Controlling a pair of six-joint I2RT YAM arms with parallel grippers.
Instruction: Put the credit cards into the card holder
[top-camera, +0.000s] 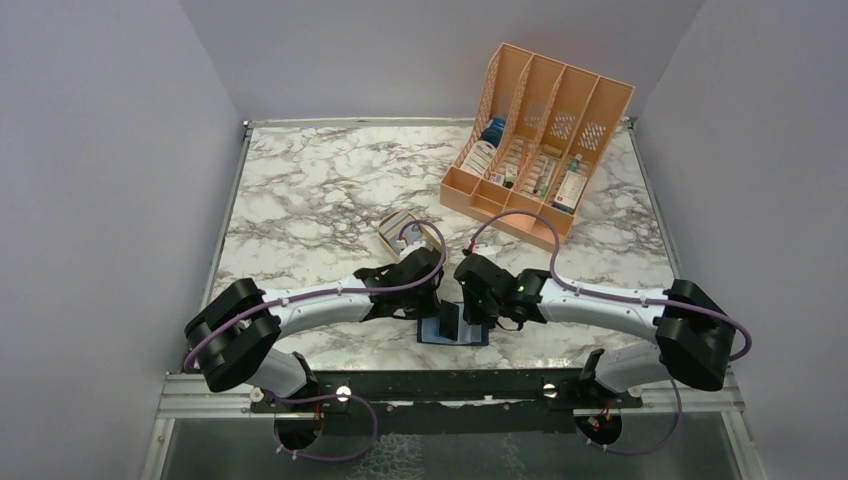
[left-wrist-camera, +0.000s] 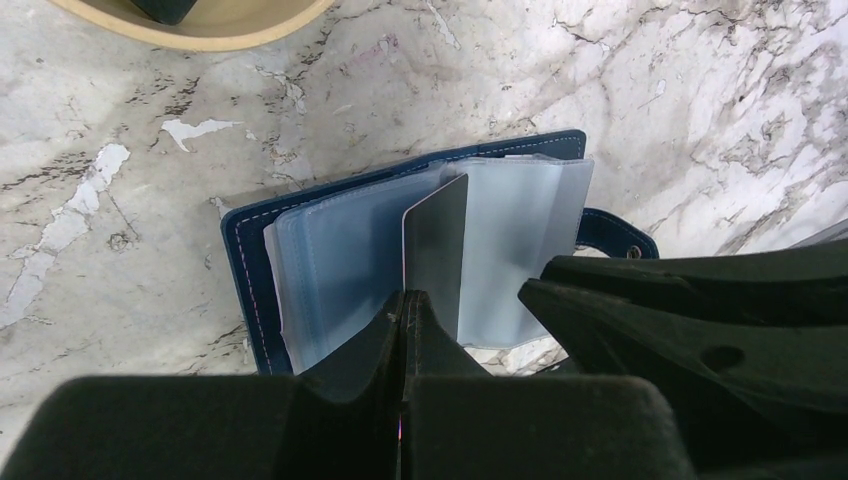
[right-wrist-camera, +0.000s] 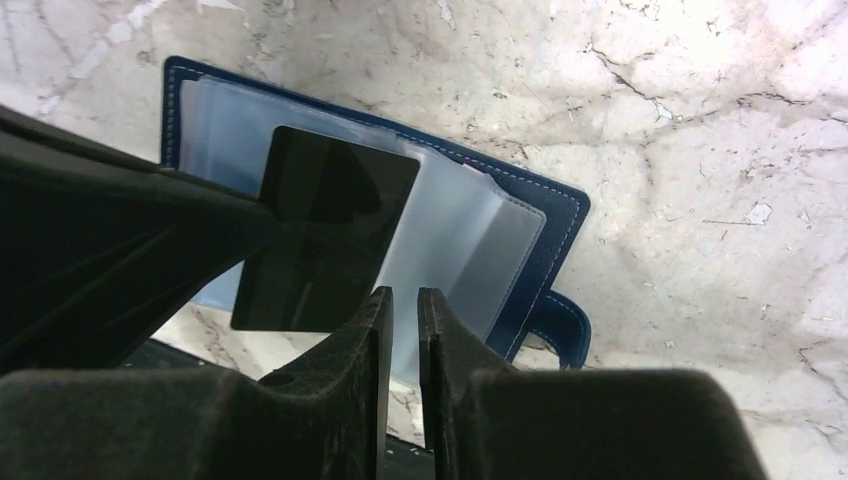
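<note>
The navy card holder lies open on the marble at the front centre, with clear sleeves. A black card is tilted up on its edge over the middle of it, seen nearly edge-on in the left wrist view. My left gripper is shut, its tips at the near end of that card's edge; whether it pinches the card is unclear. My right gripper hovers over the holder's right sleeve, part open with a narrow gap and nothing seen between its fingers. A round tan container with cards sits behind the holder, partly under the left gripper and its cable in the top view.
A peach compartment organiser with assorted items stands at the back right. The marble table is clear at the back left and around the holder's sides. Both arms are close together over the holder.
</note>
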